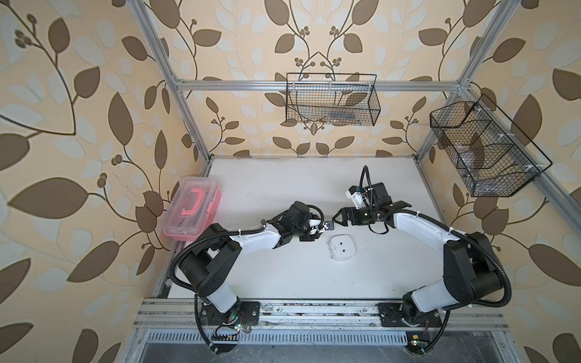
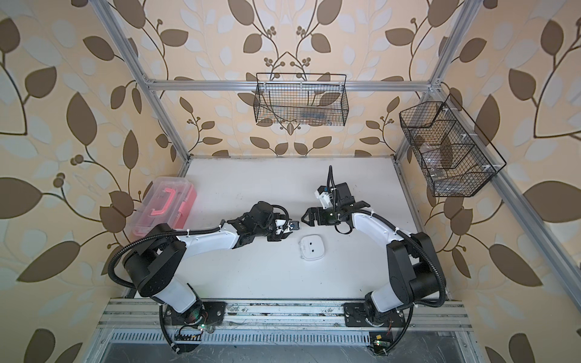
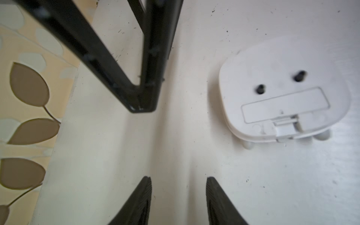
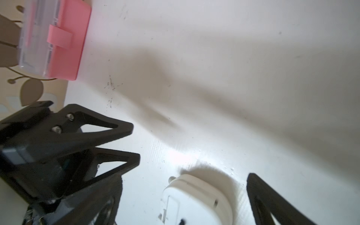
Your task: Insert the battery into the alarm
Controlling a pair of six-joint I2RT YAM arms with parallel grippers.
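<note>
The white rounded alarm (image 1: 342, 247) is clear of both grippers, over the table in front of them. In the left wrist view its two black pegs and a rectangular cover outline with a small latch face the camera; the alarm (image 3: 281, 90) looks slightly blurred. My left gripper stands part open, with bare table between its fingers. Wide open, my right gripper has nothing held; the alarm (image 4: 195, 202) shows below and between its fingers in that view. No battery can be made out.
A pink clear-lidded case (image 1: 192, 208) sits at the table's left edge. Wire baskets (image 1: 331, 99) hang at the back and right. The two grippers are close together mid-table; the front and back of the table are bare.
</note>
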